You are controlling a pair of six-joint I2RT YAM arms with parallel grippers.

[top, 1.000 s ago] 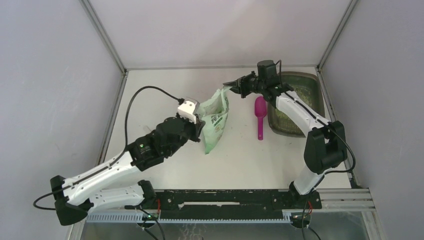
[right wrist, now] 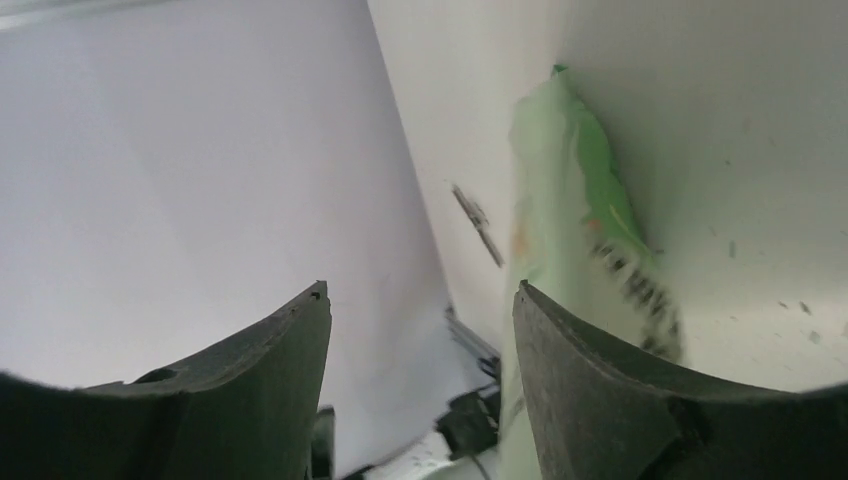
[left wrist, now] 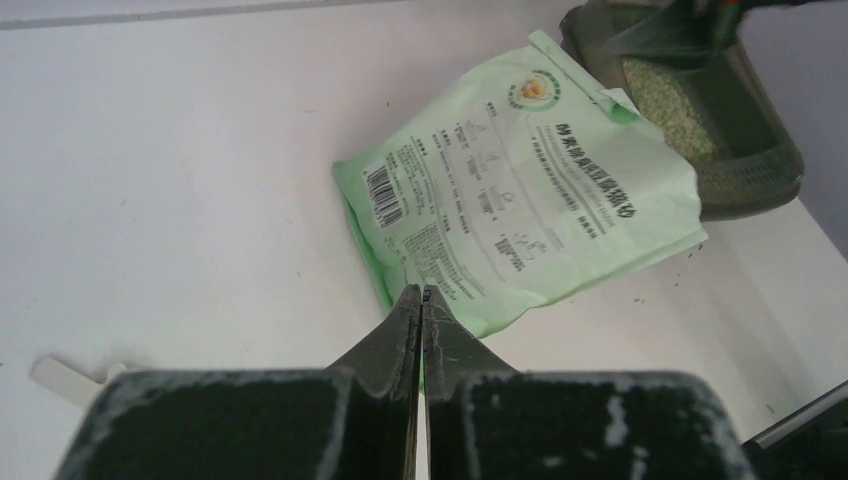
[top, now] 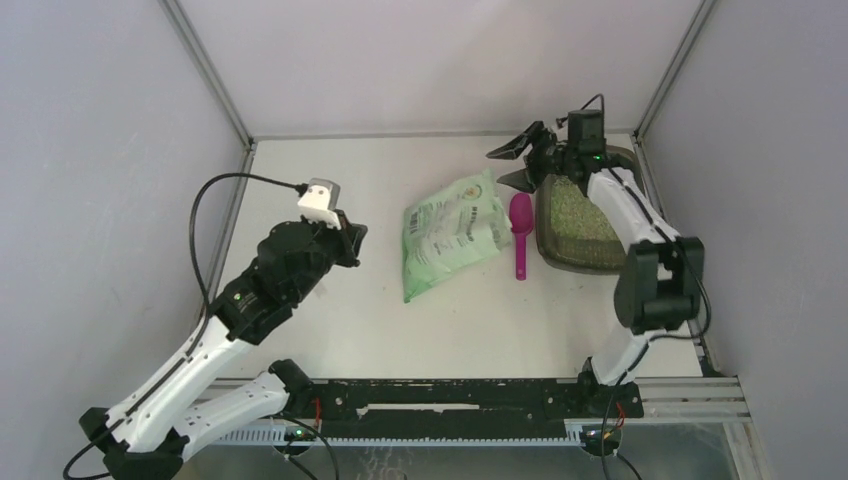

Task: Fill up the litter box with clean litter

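The green litter bag (top: 455, 232) lies tipped flat in the middle of the table, printed side up, its upper right end toward the litter box. My right gripper (top: 505, 168) is above that end with fingers apart; in the right wrist view the bag (right wrist: 585, 260) shows between and beyond them, apparently not gripped. The grey-brown litter box (top: 580, 264) holds a layer of greenish litter (top: 577, 215), partly covered by the right arm. Left of the bag, my left gripper (top: 357, 245) is shut; the left wrist view shows its fingertips (left wrist: 411, 292) together with nothing visible between them.
A magenta scoop (top: 521, 232) lies between bag and litter box. A few litter grains are scattered on the table. The table (top: 440, 335) is clear in front of the bag and behind it at the left.
The bag went from upright to lying on its side, toward the right. My right gripper moved right and opened off the bag. The left gripper backed away leftward from it.
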